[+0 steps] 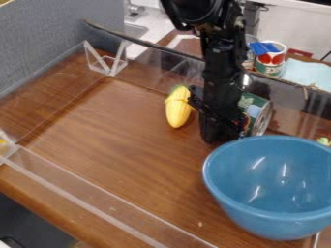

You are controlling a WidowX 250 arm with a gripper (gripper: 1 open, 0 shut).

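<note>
My black gripper (218,124) is low over the wooden board, right of a yellow corn cob (179,107) and behind a large blue bowl (269,194). A can (256,114) with a green label lies just right of the gripper, partly hidden by it. The fingertips are dark and bunched together, so whether anything is between them is hard to see.
A clear low wall (132,236) edges the board. A can (269,62) and a light blue cloth (311,74) stand beyond the back wall. The board's left and middle are clear.
</note>
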